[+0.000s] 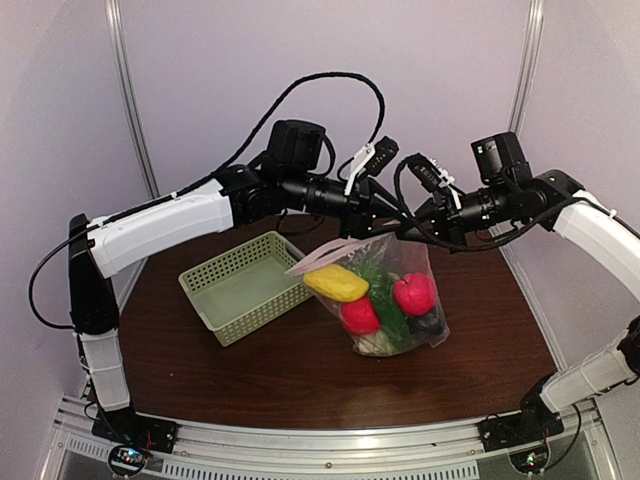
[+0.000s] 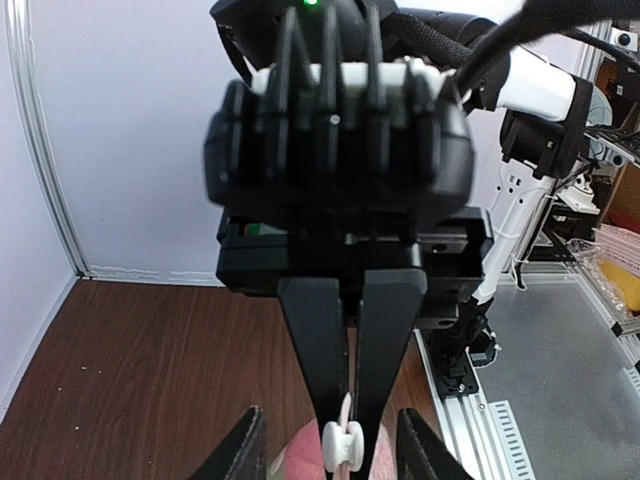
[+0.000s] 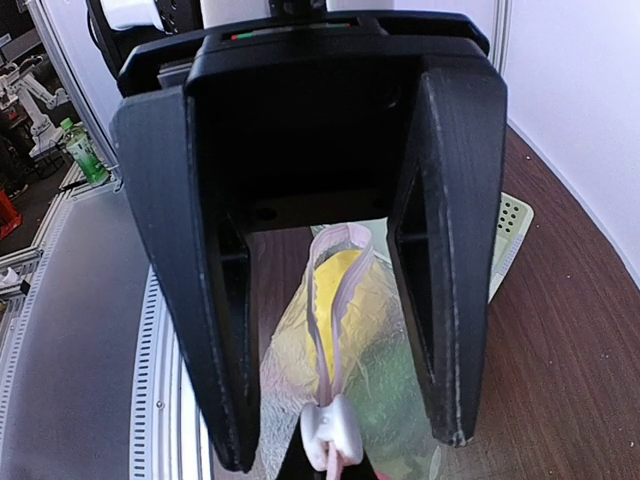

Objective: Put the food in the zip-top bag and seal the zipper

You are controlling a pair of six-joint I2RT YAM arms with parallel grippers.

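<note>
A clear zip top bag (image 1: pixel 366 254) hangs in the top view, holding a yellow food (image 1: pixel 335 283), two red foods (image 1: pixel 414 293), a green one (image 1: pixel 374 283) and pale and dark pieces. Its pink lips (image 3: pixel 341 300) stand apart in the right wrist view and converge at a white slider (image 3: pixel 331 430). My right gripper is shut on the bag's pink edge, right by the slider. Around that slider, my left gripper is part open, one finger (image 3: pixel 190 290) on each side with clear gaps, touching neither side.
A green basket (image 1: pixel 228 330) stands left of the bag on the brown table, apparently empty. Both arms meet closely above the bag. The front of the table (image 1: pixel 300 385) is clear.
</note>
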